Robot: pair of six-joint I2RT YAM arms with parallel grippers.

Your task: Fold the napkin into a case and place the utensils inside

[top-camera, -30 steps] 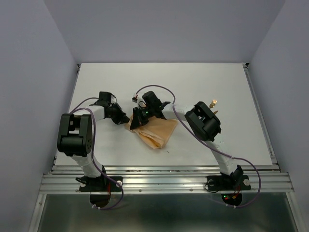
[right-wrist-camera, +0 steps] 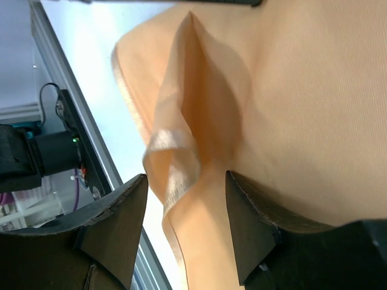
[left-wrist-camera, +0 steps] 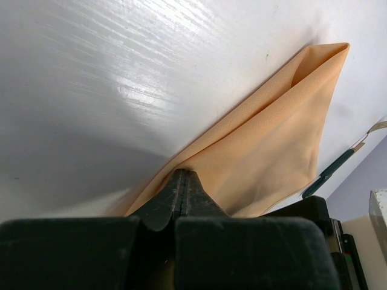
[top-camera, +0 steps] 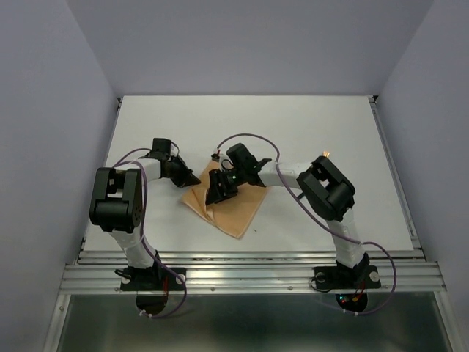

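Note:
An orange napkin (top-camera: 238, 216) lies spread on the white table with a narrow raised fold along its left part. My left gripper is shut at the napkin's left edge, its tips pressed on the cloth; whether cloth is pinched between them is hidden. My right gripper is open over the napkin, the raised, crumpled fold (right-wrist-camera: 172, 145) standing between and beyond its fingertips. A green-handled utensil (left-wrist-camera: 332, 169) lies past the napkin in the left wrist view; utensils (top-camera: 326, 155) show at the right, partly behind the right arm.
The table (top-camera: 183, 117) is clear at the back and front left. Its metal front rail (top-camera: 242, 271) runs close below the napkin. The right arm covers much of the napkin's upper middle in the top view.
My right gripper has moved right from near the left gripper and opened up more of the left fold to view; the napkin's front part now lies flatter and further forward. The left gripper has barely moved.

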